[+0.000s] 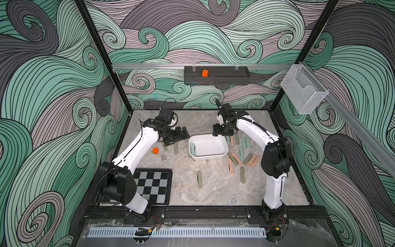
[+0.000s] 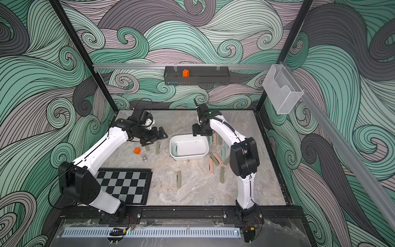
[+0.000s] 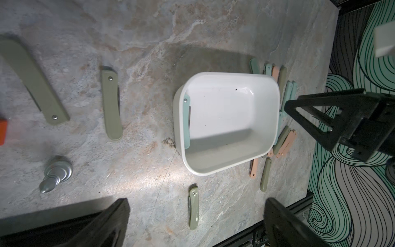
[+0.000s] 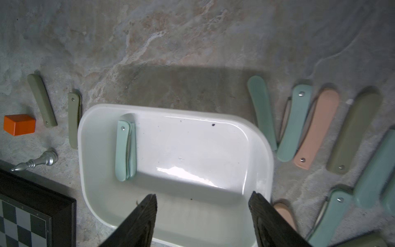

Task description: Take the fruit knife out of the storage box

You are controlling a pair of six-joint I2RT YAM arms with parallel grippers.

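A white storage box (image 1: 209, 146) sits mid-table. A pale mint folded fruit knife lies inside it along the left end, also seen in the left wrist view as a mint knife (image 3: 186, 123). My right gripper is over the box's right part in its wrist view, open and empty, with the knife ahead and to its left. My left gripper hangs left of the box, open with nothing held between its fingers.
Many folded knives (image 4: 316, 127) in mint, pink and olive lie right of the box; olive ones (image 3: 110, 103) lie left. An orange cube (image 4: 19, 123), a silver chess piece (image 4: 39, 160) and a chessboard (image 1: 148, 189) are at left. The back table is clear.
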